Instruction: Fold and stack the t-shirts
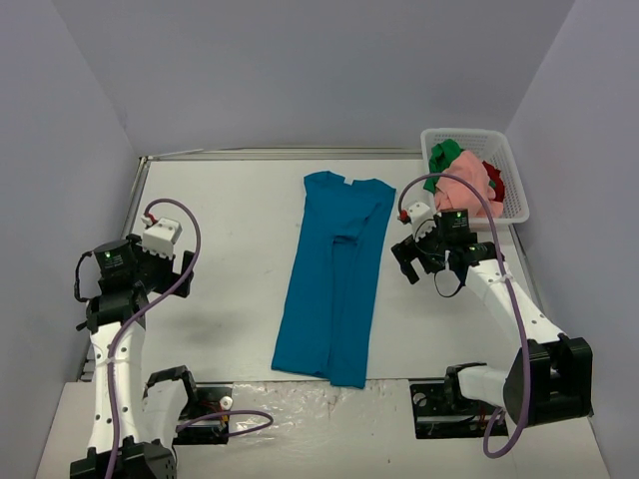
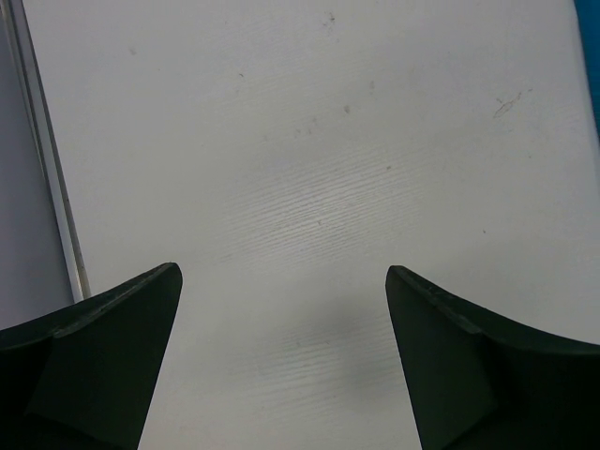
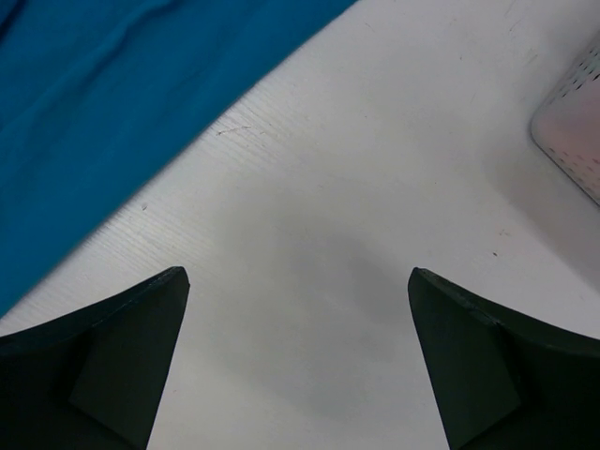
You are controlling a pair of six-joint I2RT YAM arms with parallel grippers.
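Observation:
A teal t-shirt (image 1: 312, 289) lies lengthwise in the middle of the table, its sides folded inward into a long strip. Its collar end is at the back, and its lower end reaches the table's front edge. My left gripper (image 1: 180, 273) is open and empty over bare table, well left of the shirt. To the shirt's right, my right gripper (image 1: 409, 259) also stands open with nothing between its fingers. In the right wrist view the shirt's edge (image 3: 141, 103) crosses the upper left, apart from the fingers (image 3: 141, 337). Only a sliver of shirt (image 2: 591, 47) shows in the left wrist view.
A white basket (image 1: 517, 180) at the back right holds crumpled pink (image 1: 467, 178), green and red cloths. Bare table (image 1: 240, 249) lies between the left arm and the shirt. Grey walls stand at the back and both sides.

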